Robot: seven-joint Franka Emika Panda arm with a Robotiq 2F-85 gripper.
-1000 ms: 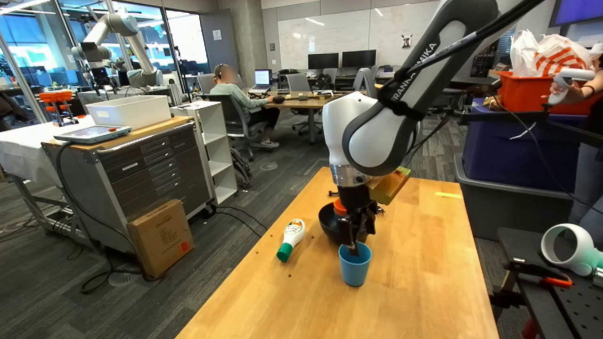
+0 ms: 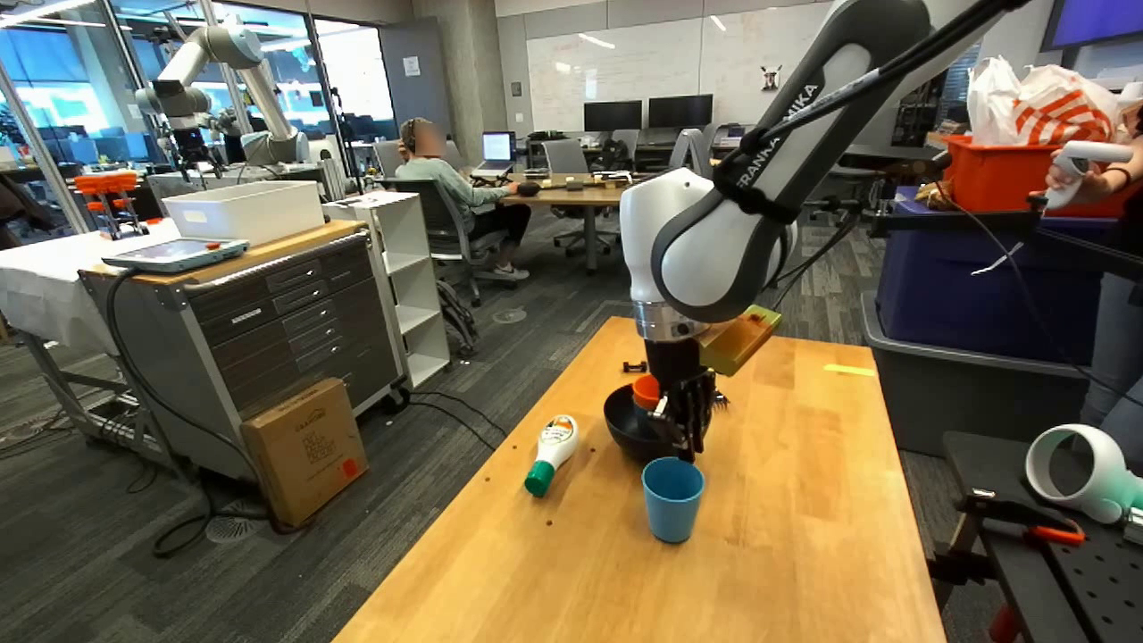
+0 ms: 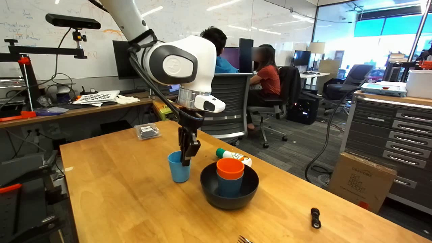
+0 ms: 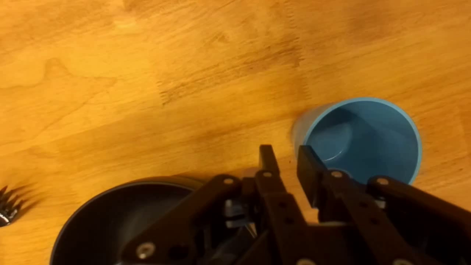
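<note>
A blue cup (image 4: 371,137) stands upright and empty on the wooden table. My gripper is partly open beside it, with a gap and only table showing between the fingers. In the wrist view, the right finger (image 4: 310,170) overlaps the cup's near rim; whether they touch I cannot tell. From the second exterior view, the fingertips hang close to the rim on the side facing the black bowl (image 3: 208,188). Inside that bowl sits an orange cup (image 3: 230,169) stacked in a darker blue cup (image 3: 230,186).
A white bottle with a green cap (image 2: 554,445) lies near the table's edge. A fork (image 4: 9,205) and a small black object (image 3: 315,218) lie beyond the bowl. Also on the table is a clear packet (image 3: 147,131). Table in front of the cup is clear.
My gripper has risen and shifted back toward the bowl; its tip was lower, inside the blue cup's rim outline. The blue cup has stayed in place.
</note>
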